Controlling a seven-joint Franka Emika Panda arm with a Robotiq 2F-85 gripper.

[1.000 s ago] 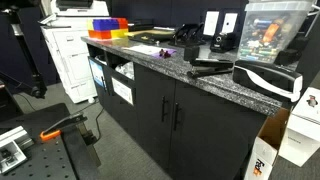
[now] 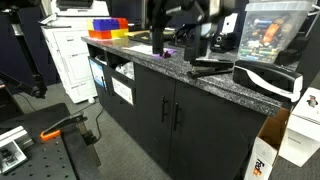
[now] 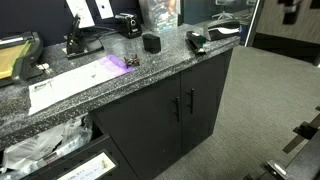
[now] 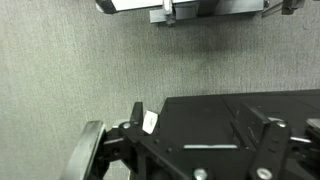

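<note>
At the top of the first exterior view my gripper (image 2: 178, 45) hangs blurred in front of the black cabinet (image 2: 140, 105) and its speckled countertop (image 2: 225, 85). Its dark fingers stand wide apart in the wrist view, open, with nothing held between them. Under the gripper there are grey floor (image 4: 80, 70) and a dark flat surface (image 4: 220, 108). On the countertop lie a black stapler-like tool (image 3: 195, 42), a small black cup (image 3: 152, 43), and a purple item with a dark reddish one (image 3: 131, 60) beside it.
A clear bin of colourful pieces (image 2: 272, 30) and a black-and-white case (image 2: 268, 80) stand at the counter's near end. Coloured blocks (image 2: 108, 27) sit at its far end. White papers (image 3: 75, 84) lie flat. An open drawer (image 3: 60, 155) juts out; cardboard boxes (image 2: 300, 125) stand beside the cabinet.
My gripper has come into the top of the first exterior view, where it was out of sight before. The countertop objects that still show have not visibly moved.
</note>
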